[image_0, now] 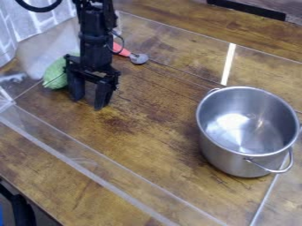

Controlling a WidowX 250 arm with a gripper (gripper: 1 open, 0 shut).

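My black gripper [91,93] is low over the wooden table [136,163] at the upper left, its fingertips down near the surface. A green soft object [55,72] lies just behind and left of it, partly hidden by the gripper. Nothing is between the fingers. A red-handled utensil [120,49] with a metal end lies behind the gripper. A large steel pot [245,128] with side handles stands at the right.
The middle and front of the table are clear. A clear plastic edge runs along the left, and light strips show near the pot and across the lower table.
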